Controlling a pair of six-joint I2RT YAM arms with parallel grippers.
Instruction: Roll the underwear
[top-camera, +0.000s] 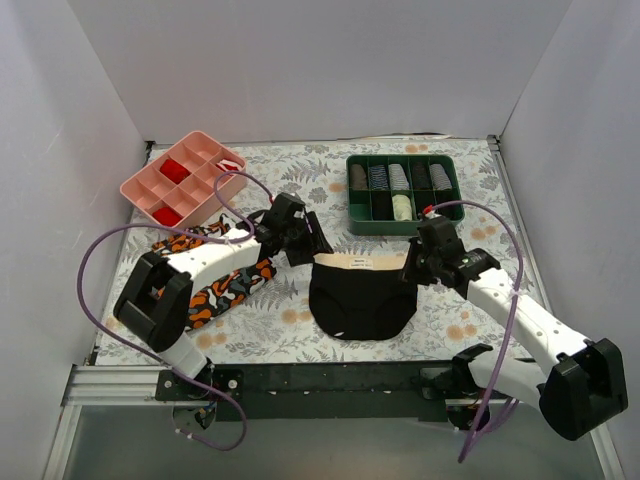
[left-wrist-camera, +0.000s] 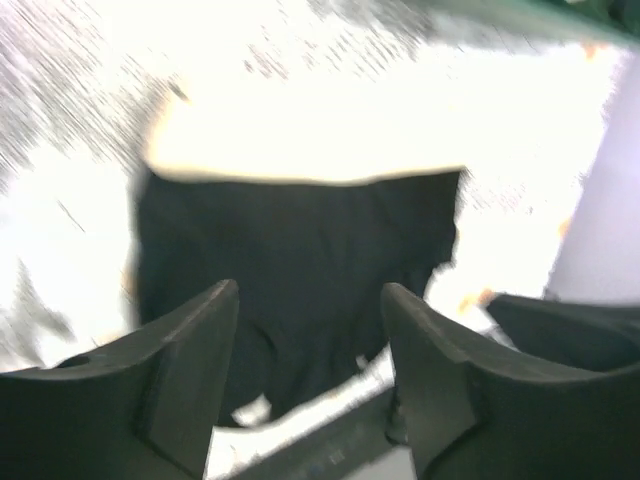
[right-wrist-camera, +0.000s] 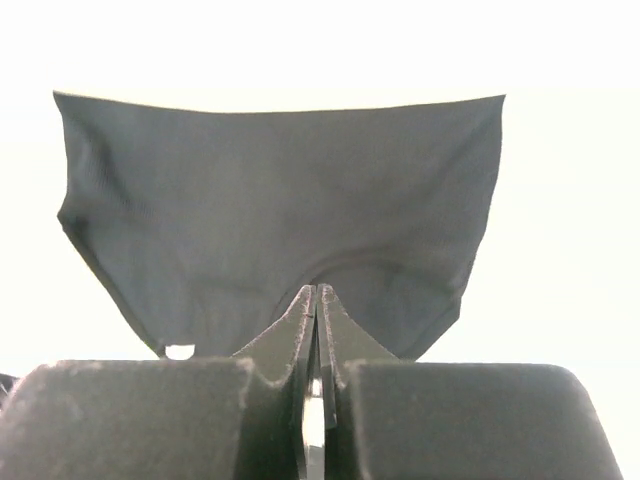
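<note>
A pair of black underwear with a beige waistband lies spread flat on the patterned table, waistband toward the back. My left gripper is near its upper left corner; in the left wrist view its fingers stand apart, with the black cloth seen beyond them and nothing gripped. Over by the upper right corner is my right gripper. In the right wrist view its fingertips meet, the underwear showing beyond them and no cloth visible between.
A green divided box holding rolled items stands behind the underwear on the right. At the back left is a pink divided box with red items. Orange, black and white patterned cloth lies left, beneath my left arm.
</note>
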